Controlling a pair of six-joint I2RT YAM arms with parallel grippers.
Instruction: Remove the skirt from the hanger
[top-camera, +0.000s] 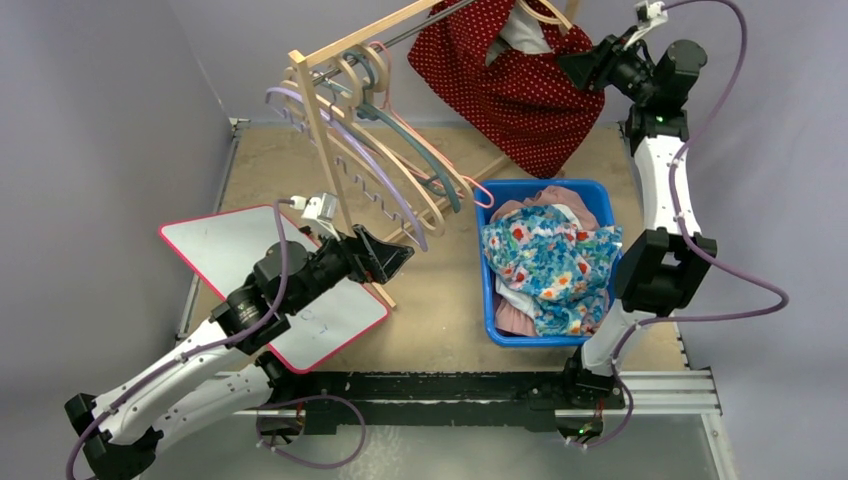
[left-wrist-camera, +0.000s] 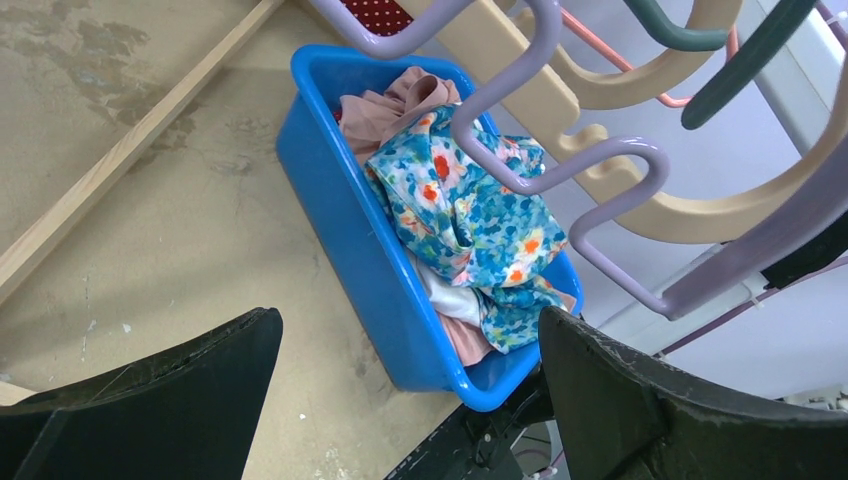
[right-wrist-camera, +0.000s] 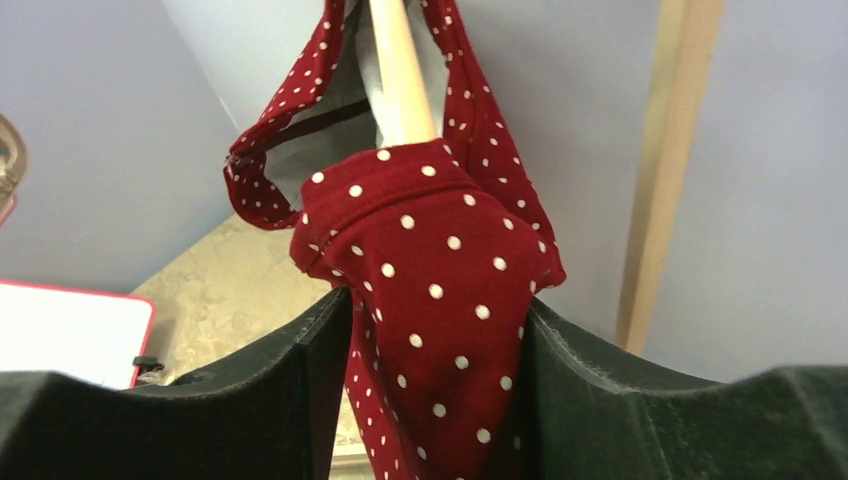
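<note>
A dark red skirt with white dots (top-camera: 500, 95) hangs at the back from a wooden hanger (right-wrist-camera: 403, 70), its white lining showing at the waist. In the right wrist view, cloth drapes over one end of the hanger, hiding that end. My right gripper has its fingers apart on either side of this draped cloth, the tips close against it; whether they grip it is unclear. Over the bare tabletop just right of the board in the top view, my left gripper (top-camera: 400, 258) stands open with nothing between its fingers, below the hangers.
On the wooden rack (top-camera: 385, 22) hang several bare hangers, among them a purple one (top-camera: 385, 180) near my left gripper. A blue basket (top-camera: 485, 300) of clothes stands right of the middle. A whiteboard (top-camera: 225, 240) lies under the left arm.
</note>
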